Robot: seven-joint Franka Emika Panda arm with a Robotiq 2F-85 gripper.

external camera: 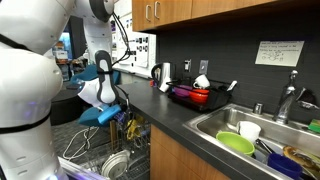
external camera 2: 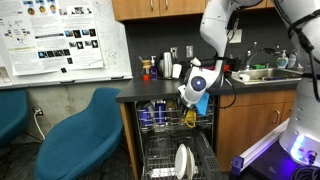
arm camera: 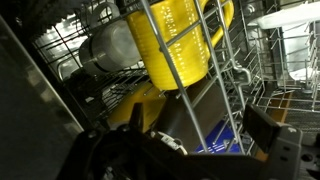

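Observation:
A yellow mug (arm camera: 178, 42) sits at the top centre of the wrist view, behind the wires of the dishwasher rack (arm camera: 240, 72); its handle points right. My gripper is open, its dark fingers apart on either side of the lower picture. Between and beyond them are rack wires, a dark cup (arm camera: 198, 112) and a second yellow piece (arm camera: 136, 106). Whether a finger touches anything cannot be told. In the second exterior view the arm reaches down to the upper rack, with yellow (external camera 2: 190, 118) showing just below the gripper.
Clear glassware (arm camera: 110, 46) stands left of the yellow mug. White plates (external camera 2: 183, 160) stand in the lower rack. The dark counter (external camera: 165, 108) edges the dishwasher closely; along it are a red pot (external camera: 199, 96) and a sink (external camera: 225, 122) holding a green bowl (external camera: 234, 142).

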